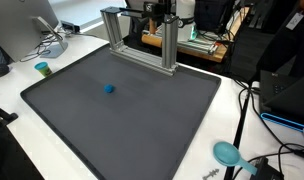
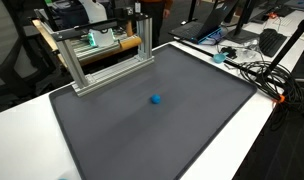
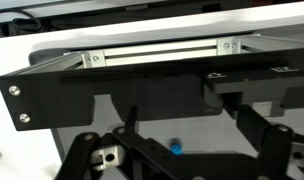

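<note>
In the wrist view my gripper stands open, its dark fingers wide apart with nothing held between them. A long black panel [image 3: 62, 100], screwed to a silver metal frame [image 3: 157, 52], spans the view beyond the fingers. A dark blocky part [image 3: 254, 80] sits against the panel's right half. Past the panel, low in the wrist view, shows a small blue object [image 3: 176, 148]. The same blue object [image 1: 109, 88] lies alone on the grey mat [image 1: 122, 120], well apart from the frame. Exterior view 2 also shows the blue object [image 2: 156, 99] on the mat.
The silver frame [image 2: 117, 75] stands at the mat's edge. A green-and-blue cup [image 1: 43, 69] is on the white table at the left. A turquoise round-headed item [image 1: 228, 153] lies at the lower right, near cables. Most of the mat is clear.
</note>
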